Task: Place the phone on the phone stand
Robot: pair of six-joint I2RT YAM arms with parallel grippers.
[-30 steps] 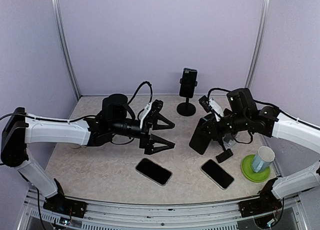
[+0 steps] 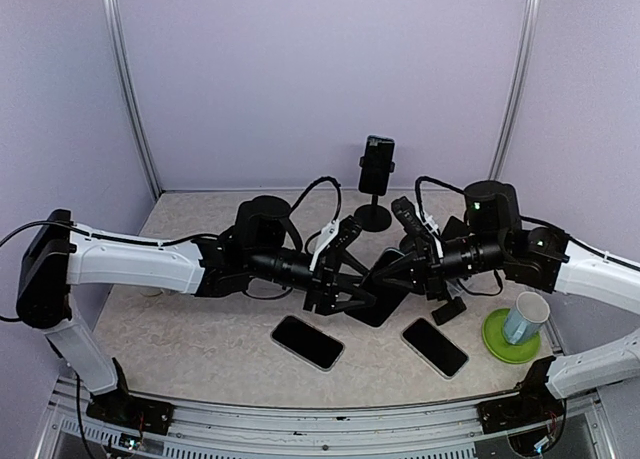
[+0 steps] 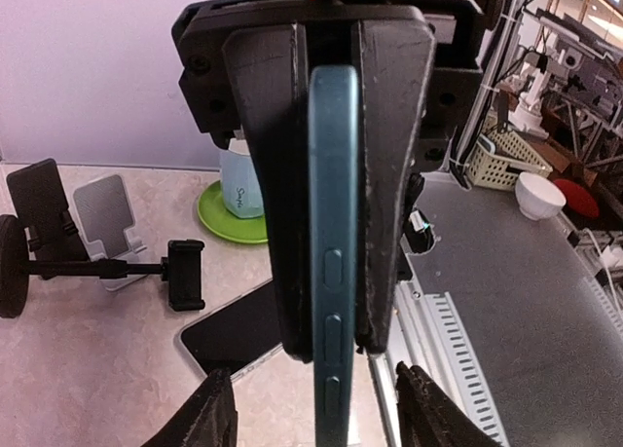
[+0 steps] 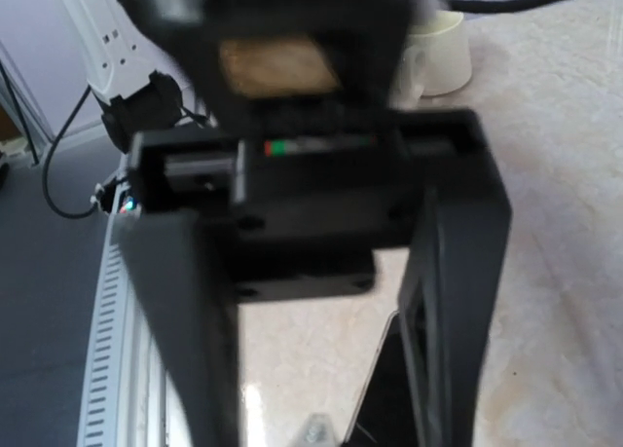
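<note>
A dark phone (image 2: 375,304) is held upright in my right gripper (image 2: 390,277) at the middle; in the left wrist view its blue-grey edge (image 3: 333,252) faces the camera, between the right gripper's shut fingers. My left gripper is part open, its fingers on either side of that phone's edge, contact not clear. At the back a black stand (image 2: 372,217) bears another phone (image 2: 377,159). A further stand's black holder (image 3: 185,275) shows behind the held phone in the left wrist view.
Two phones (image 2: 307,342) (image 2: 434,347) lie flat at the front. A mug (image 2: 522,321) on a green plate (image 2: 500,344) sits at the right. The back left of the table is clear.
My left gripper has moved right to the held phone, its fingers now around the edge. The right gripper has carried the phone left from where it was a second ago.
</note>
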